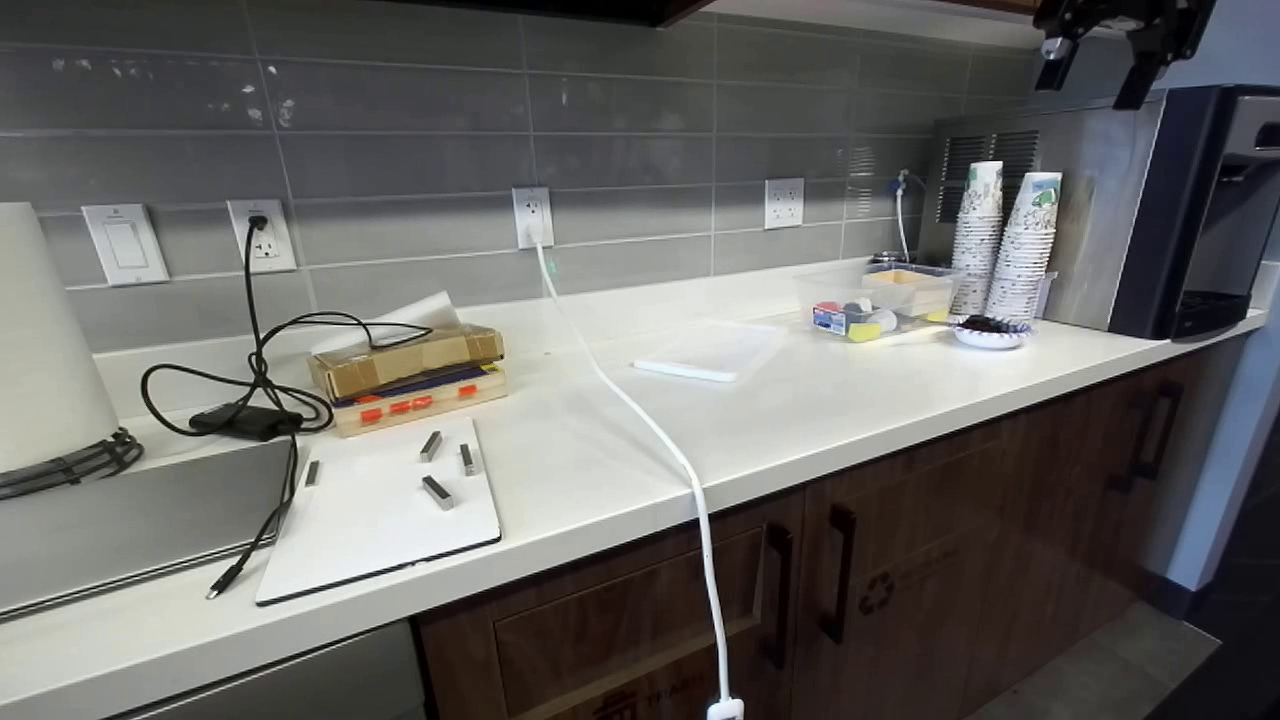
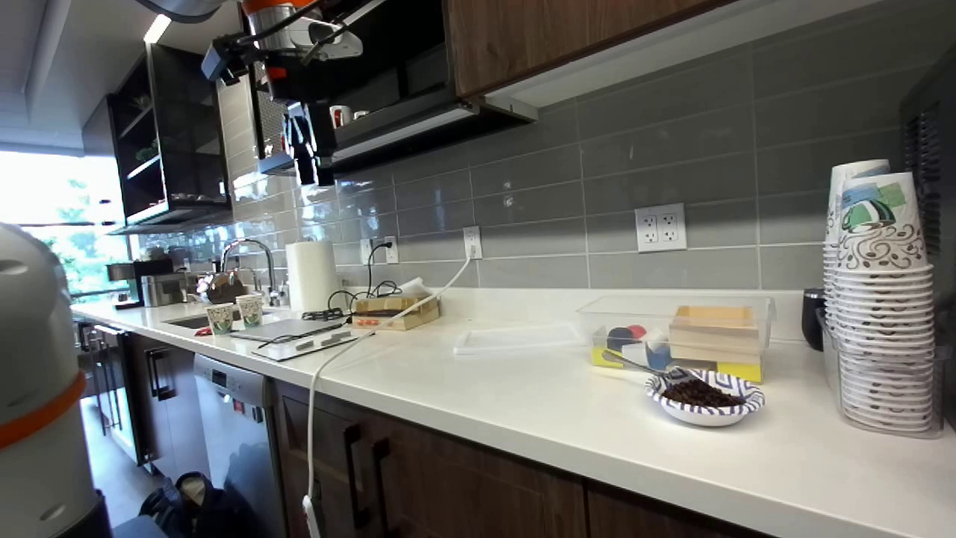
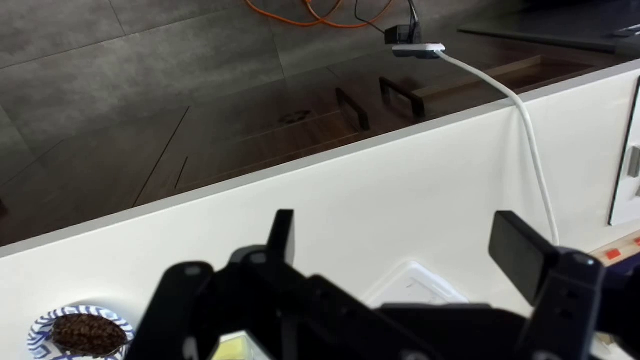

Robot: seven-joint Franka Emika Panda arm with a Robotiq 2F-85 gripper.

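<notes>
My gripper stands open high above the counter, its two black fingers wide apart and nothing between them. In exterior view 1 the gripper (image 1: pixel 1092 94) shows at the top right corner. A patterned bowl (image 2: pixel 703 414) of dark brown bits sits on the right part of the counter, with a spoon (image 2: pixel 632 360) resting at it. Behind the bowl is a clear plastic bin (image 2: pixel 762 336) holding several items. A clear lid (image 1: pixel 708 350) lies flat left of the bin. A whiteboard (image 1: pixel 360 528) with several small grey blocks lies at the left.
Stacked paper cups (image 2: pixel 883 341) stand right of the bowl. A white cord (image 1: pixel 636 414) crosses the counter and hangs over its front edge. Boxes (image 1: pixel 414 364) and a black cable (image 1: pixel 252 360) lie near the whiteboard. Mid-counter, the front strip is clear right of the cord.
</notes>
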